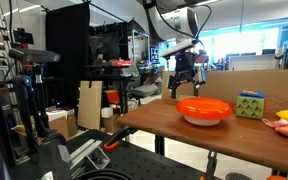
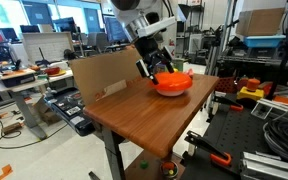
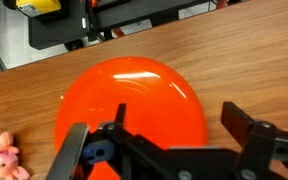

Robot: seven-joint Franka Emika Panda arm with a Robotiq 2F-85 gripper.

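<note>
A round red lid (image 1: 204, 106) rests on a white bowl (image 1: 206, 121) on the wooden table. From above, the wrist view shows the lid (image 3: 134, 95) filling the middle, and the bowl beneath is mostly hidden. My gripper (image 1: 184, 88) hangs over the lid's far-left side in exterior view 1, apart from it as far as I can tell. In the wrist view its dark fingers (image 3: 246, 125) stand wide apart at the left and right, with only lid and table visible between them.
A pink toy (image 3: 4, 158) lies beside the lid. Farther right stand a green and blue box (image 1: 250, 104) and an orange-pink toy (image 1: 284, 124). The wooden tabletop (image 2: 149, 118) is bare toward the near side in exterior view 2.
</note>
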